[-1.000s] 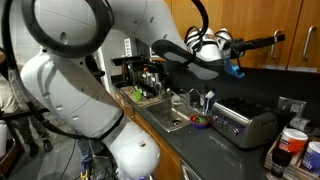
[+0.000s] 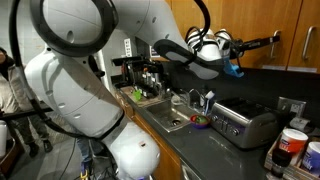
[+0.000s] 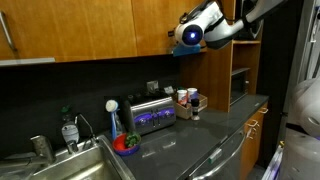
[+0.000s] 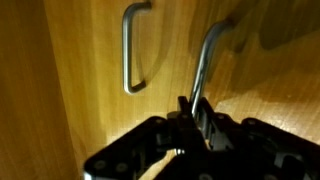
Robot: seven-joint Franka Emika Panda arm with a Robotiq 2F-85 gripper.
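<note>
In the wrist view, my gripper is shut on a curved metal cabinet handle (image 4: 208, 55). The handle runs up from between the fingers to the wooden door (image 4: 70, 110). A second metal handle (image 4: 127, 48) stands free beside it, with nothing touching it. From outside, my gripper (image 2: 277, 38) reaches up against the front of the wooden upper cabinets (image 2: 255, 18), with another handle (image 2: 307, 43) to its right. In exterior view 2, the arm's wrist covers much of the gripper in front of the cabinet (image 3: 150, 30).
Below the arm, a toaster (image 2: 240, 123) stands on the dark counter (image 2: 225, 160). A box with cans and cups (image 3: 188, 99) is beside it, and a red bowl (image 3: 126, 144) lies near the sink (image 3: 95, 165). The air between the counter and cabinets is mostly clear.
The gripper and the arm's end have shifted very slightly at the cabinet front. Everything on the counter looks the same.
</note>
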